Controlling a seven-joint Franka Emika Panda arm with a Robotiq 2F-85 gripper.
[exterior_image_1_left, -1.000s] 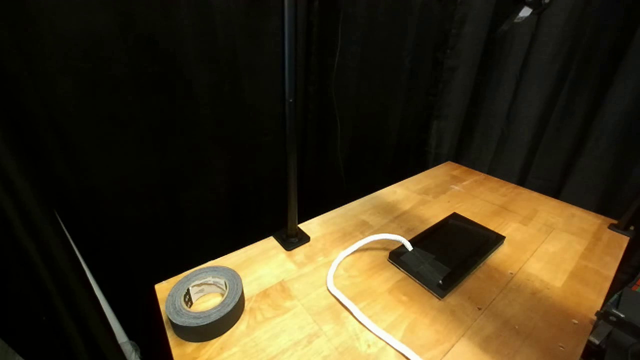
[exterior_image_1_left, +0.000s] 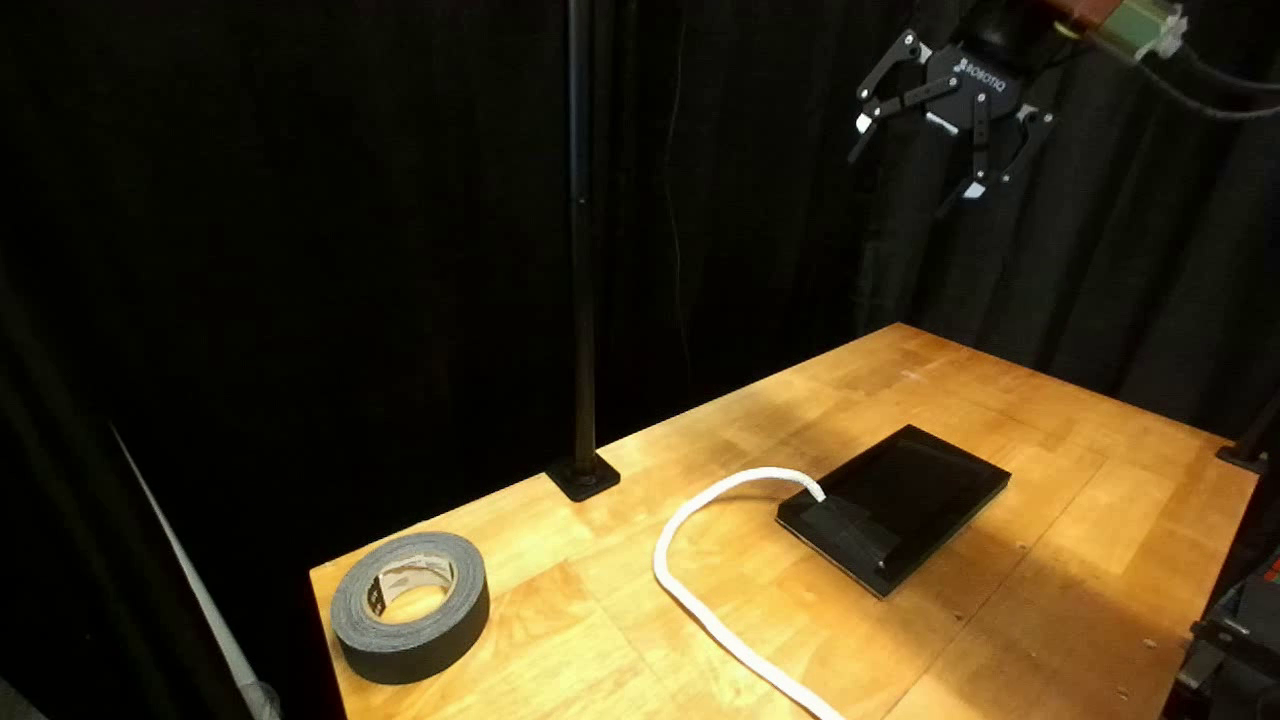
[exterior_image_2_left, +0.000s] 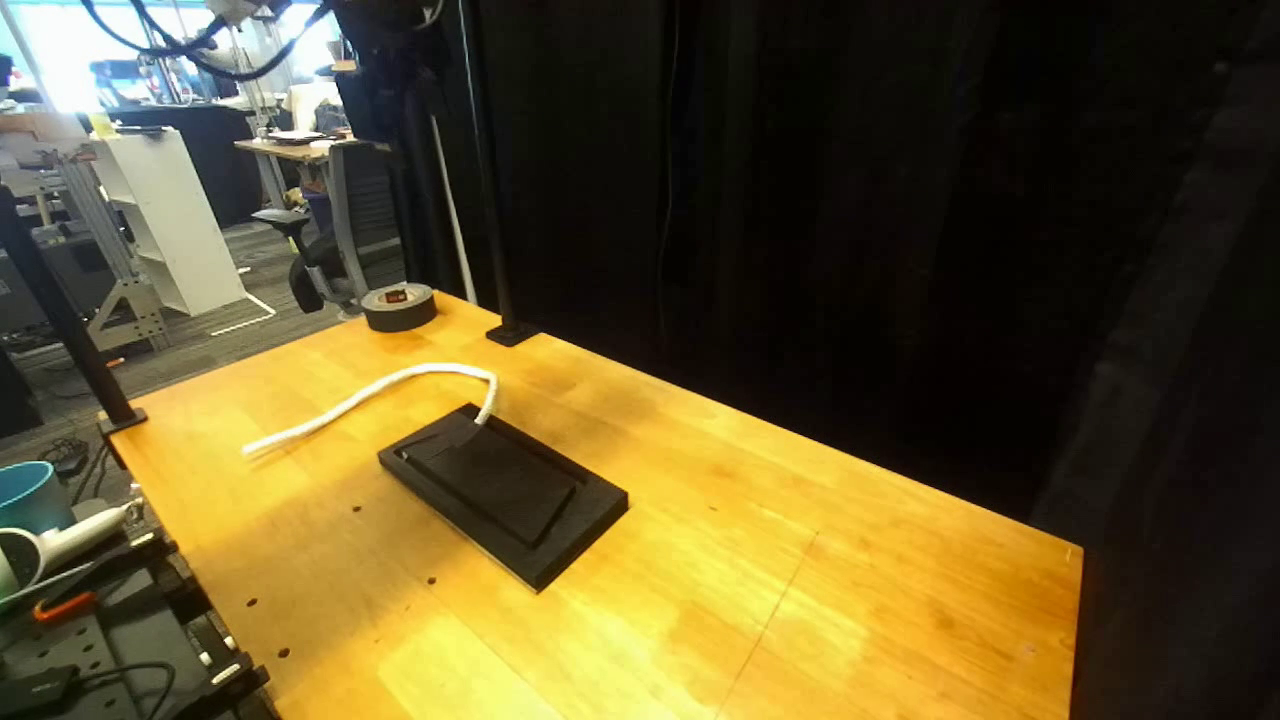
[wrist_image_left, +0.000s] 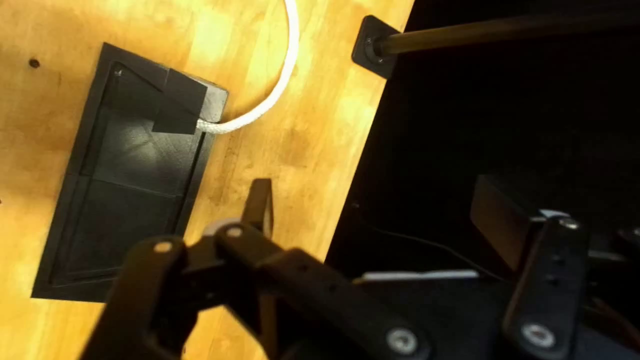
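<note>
High over the table's back right part in exterior view 1, my gripper (exterior_image_1_left: 906, 180) hangs open, its fingers well apart and nothing between them. In the wrist view, the same wide gap shows between the two fingers. Flat on the table lies a black rectangular board (exterior_image_1_left: 948, 480) with a shallow recess. A white rope (exterior_image_1_left: 684, 528) is held to one end of the board under a patch of black tape (wrist_image_left: 180, 103); from there it curves away over the bare wood. The roll of dark tape (exterior_image_1_left: 414, 612) rests at the table's near left corner, far from the gripper.
A thin black post (exterior_image_1_left: 584, 360) rises from a square foot at the table's back edge, with black curtain behind. Beyond another post, a cart with a blue bucket (exterior_image_2_left: 34, 498) stands beside the table. Bare wood (exterior_image_2_left: 744, 576) lies open beyond the board's far end.
My gripper has come down and leftward into exterior view 1, where only a fingertip showed at the top right before. The board, rope and tape roll have stayed put.
</note>
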